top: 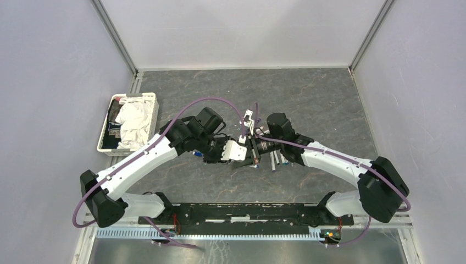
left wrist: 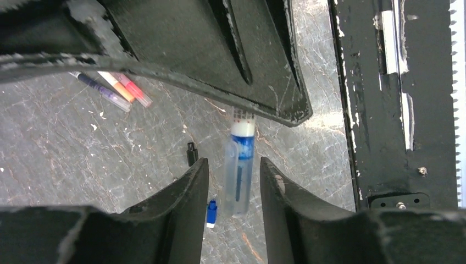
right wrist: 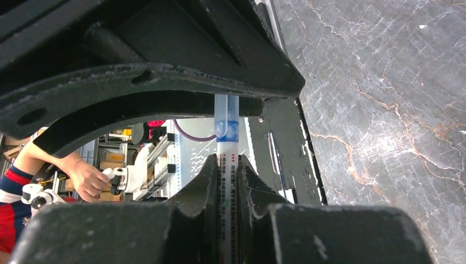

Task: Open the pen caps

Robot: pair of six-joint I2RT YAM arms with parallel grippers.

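Note:
A white-bodied pen (right wrist: 228,203) with a clear blue cap (left wrist: 238,181) is held between the two arms. My right gripper is shut on its printed white body. The capped end points at my left gripper, whose fingers stand on either side of the cap with gaps showing, so it is open. In the right wrist view the dark left fingers hide the cap's far end. From above, both grippers meet near the middle of the table and cover the pen.
Loose caps, one black (left wrist: 192,154) and one blue (left wrist: 211,213), lie on the grey table. Purple, orange and pink pens (left wrist: 132,89) lie together; several more pens (top: 273,161) are beside the right gripper. A white basket (top: 100,145) with cloths stands left.

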